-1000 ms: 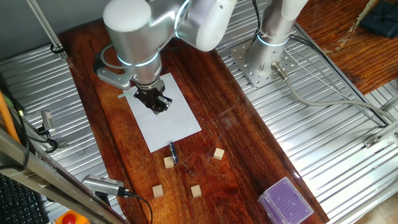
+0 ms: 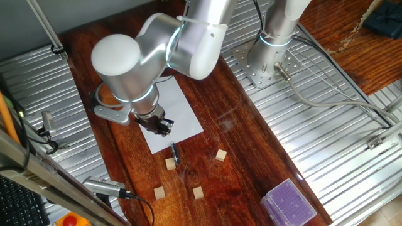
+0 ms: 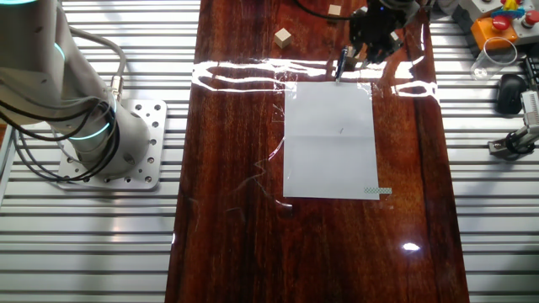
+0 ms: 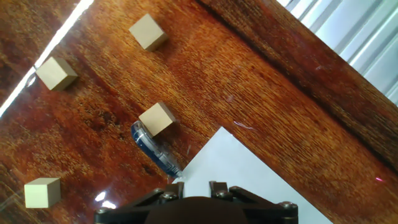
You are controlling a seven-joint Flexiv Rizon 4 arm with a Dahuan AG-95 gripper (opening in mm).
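Observation:
A dark blue pen [image 2: 175,154] [image 4: 154,150] lies on the wooden table beside a wooden cube [image 2: 170,164] [image 4: 157,118], one end close to a corner of the white paper sheet [image 2: 182,113] [image 3: 328,143] [image 4: 249,180]. My gripper [image 2: 166,127] hovers above the sheet on the side towards the pen. In the wrist view its fingertips stand apart, with only paper showing in the gap, so it is open and empty. Further wooden cubes lie spread out, among them one cube [image 2: 221,155] alone and another cube [image 2: 198,193].
A purple box [image 2: 290,204] stands at the table's lower right corner. A camera [image 2: 105,187] with a cable [image 2: 143,201] reaches over the lower left edge. Bare wood lies between the cubes and the box.
Over the last second my gripper has travelled over the paper towards the pen and cubes. The pen, cubes and sheet lie where they were.

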